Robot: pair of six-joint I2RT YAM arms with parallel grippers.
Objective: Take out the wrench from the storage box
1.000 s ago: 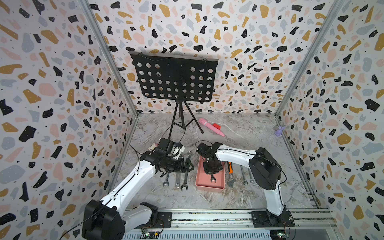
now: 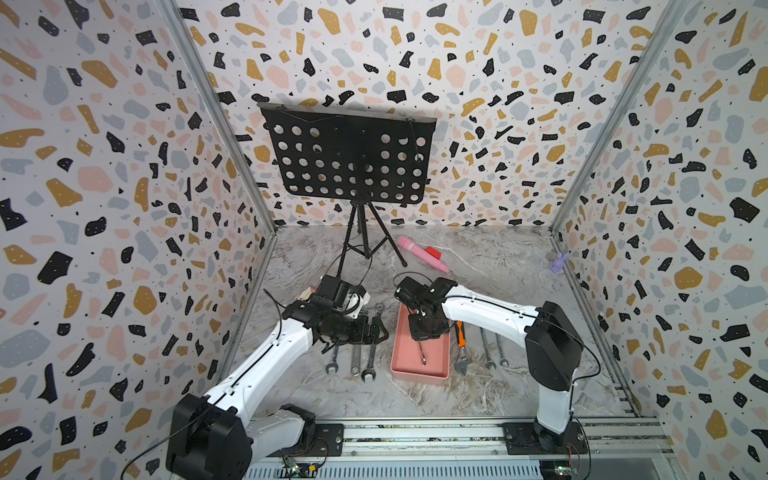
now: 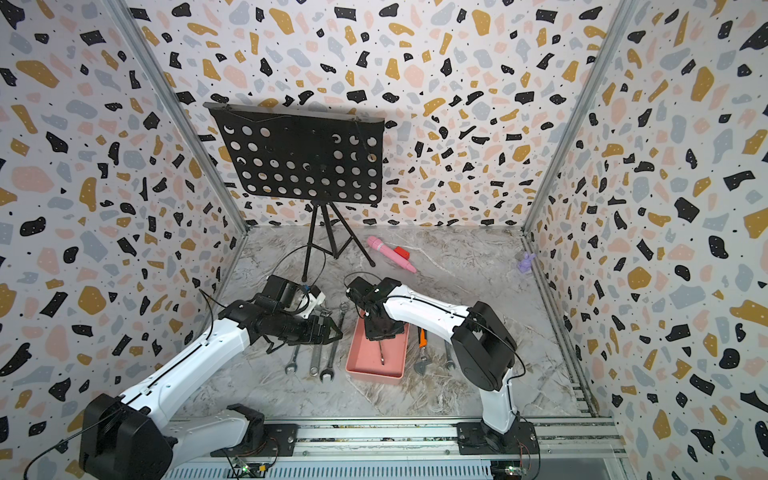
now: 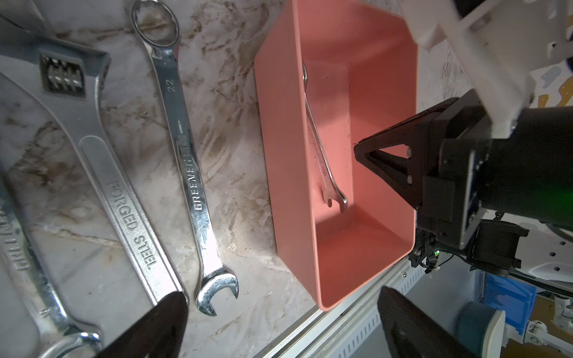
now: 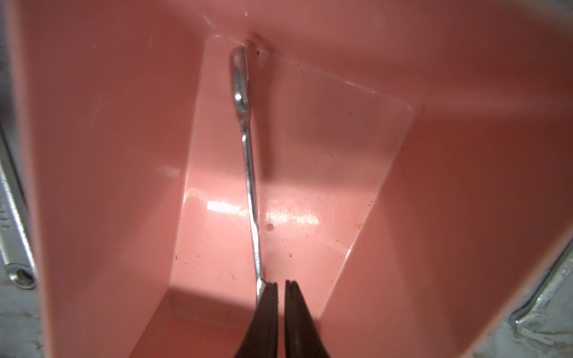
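A slim steel wrench (image 5: 249, 179) lies on the floor of the pink storage box (image 2: 418, 373), standing on edge in the right wrist view. My right gripper is over the box near the wrench's lower end, its two dark fingertips a narrow gap apart, with no wrench visibly between them. In the left wrist view its fingers (image 4: 382, 149) hang inside the box, right of the wrench. My left gripper (image 2: 369, 328) stands open beside the box on the left, above other wrenches, with nothing between its fingers.
Wrenches and an adjustable wrench (image 4: 113, 191) lie left of the box; an orange-handled tool (image 2: 461, 337) and more wrenches lie right. A music stand (image 2: 352, 152) and a pink microphone (image 2: 424, 254) are behind. The back right of the table has a small purple object on it.
My right arm has risen slightly and shifted back, and the wrench in the box now looks narrower, turned on its edge. The left arm is almost unchanged.
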